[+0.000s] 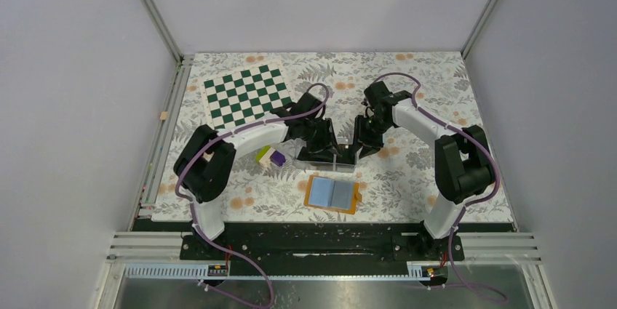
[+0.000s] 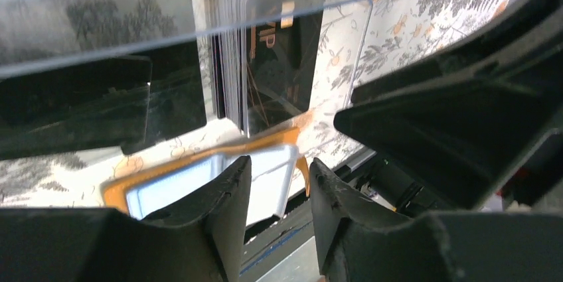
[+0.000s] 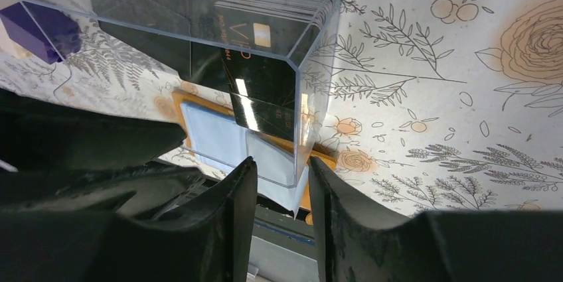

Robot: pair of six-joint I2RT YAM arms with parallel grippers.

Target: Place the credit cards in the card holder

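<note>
A clear box (image 1: pixel 334 167) with black cards inside lies between my two grippers. In its right-hand section several cards stand stacked, with a black VIP card (image 3: pixel 262 86) facing front; more black cards (image 2: pixel 174 89) lie in the left section. My left gripper (image 1: pixel 327 150) is over the box's left half, its fingers apart and nothing between them. At the box's right end, my right gripper has its fingers parted around the clear corner, and contact cannot be made out. Nearer the front lies an open orange-edged card holder (image 1: pixel 354 201) with blue and grey panels.
Left of the box is a small purple, white and green block (image 1: pixel 271 156). A green-and-white checkered board (image 1: pixel 247 97) lies at the back left. The table's right side and back middle are free.
</note>
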